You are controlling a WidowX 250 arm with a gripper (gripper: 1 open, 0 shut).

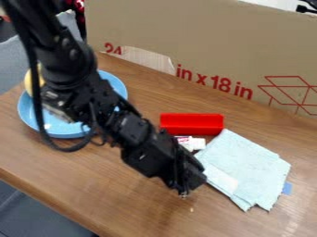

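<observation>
My gripper (186, 185) reaches down over the wooden table, beside the left edge of a folded pale blue cloth (247, 171). Its fingertips are dark and small in this view, and I cannot make out what, if anything, is between them. Behind it lie a red block (191, 123) and a white tube (191, 143), the tube partly hidden by the gripper. At the left a blue plate (114, 83) is largely covered by my arm, with a yellow object (31, 81) partly showing on it.
A large cardboard box (205, 46) stands along the back of the table (124, 204). A small blue piece (286, 189) sticks out from under the cloth's right side. The front middle of the table is clear.
</observation>
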